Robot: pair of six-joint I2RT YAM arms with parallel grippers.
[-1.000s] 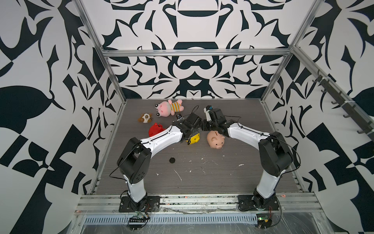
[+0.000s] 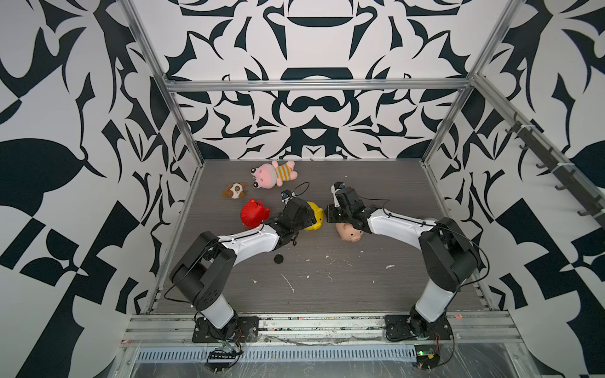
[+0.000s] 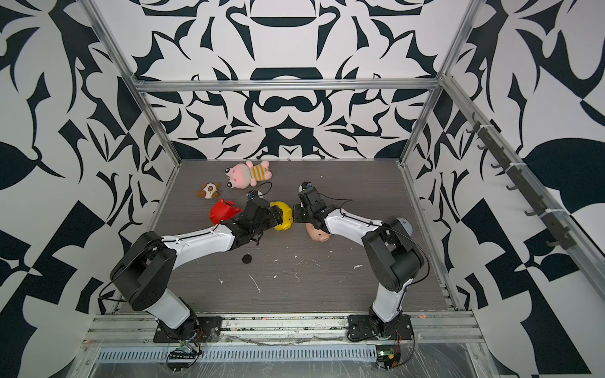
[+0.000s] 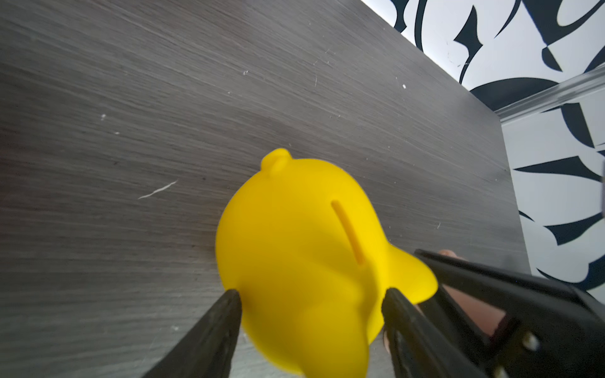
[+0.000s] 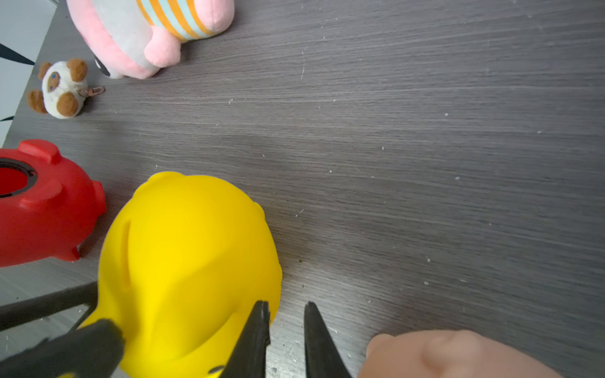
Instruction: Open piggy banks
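Note:
A yellow piggy bank (image 4: 296, 239) (image 5: 176, 252) with a coin slot sits at the middle, between my grippers. My left gripper is part open at its near side, the fingertips either side of the body. My right gripper is beside it, fingertips close together; whether anything is between them is unclear. A red piggy bank (image 2: 254, 214) (image 5: 50, 208) lies left, its round opening showing in the right wrist view. A pink piggy bank (image 2: 349, 231) (image 5: 453, 356) sits under the right arm. A black disc (image 2: 278, 259) lies in front of the red one.
A pink plush toy (image 2: 271, 175) and a small brown-and-white plush (image 2: 235, 190) lie at the back left. The back right of the table (image 2: 390, 182) is clear. A grey object (image 3: 404, 225) is at the right edge, partly hidden by the arm.
Both arms have shifted over the last second; the left gripper has moved back leftward, uncovering more of the yellow bank, and the right arm now covers more of the pink bank.

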